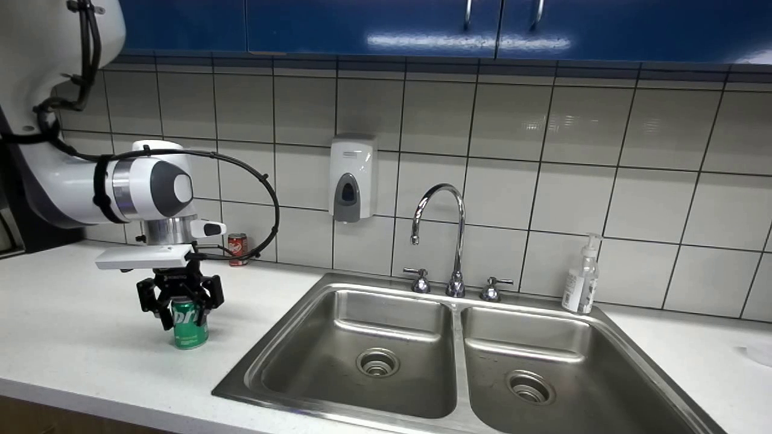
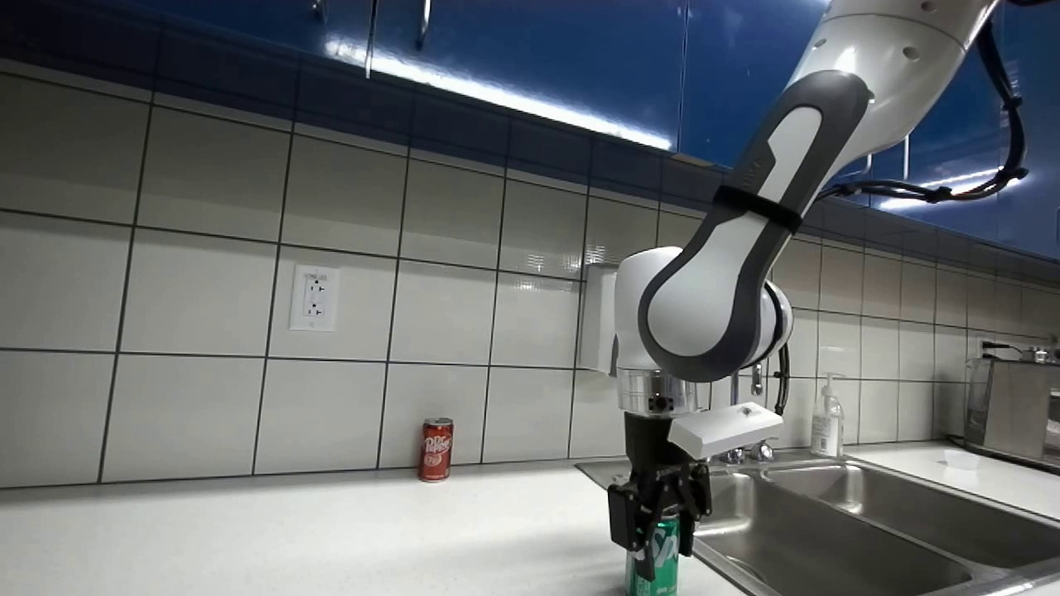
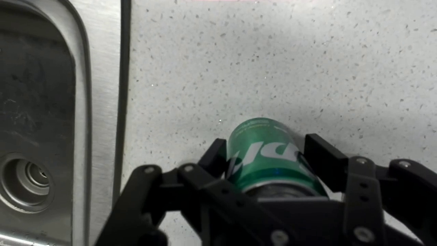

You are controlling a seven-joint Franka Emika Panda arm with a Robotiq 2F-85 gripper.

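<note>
A green Sprite can stands upright on the white counter, left of the sink. Around its upper part, my black gripper is shut on the can from above. In the wrist view, the dark fingers press in on both sides of the green can, whose lettering shows between them. The top of the can is mostly hidden by the gripper. Exterior view 2 shows the can low in the picture beneath the gripper.
By the tiled wall stands a red Dr Pepper can. The steel double sink with its tall faucet lies to the right. A soap bottle is behind the right basin. Much of the counter is clear.
</note>
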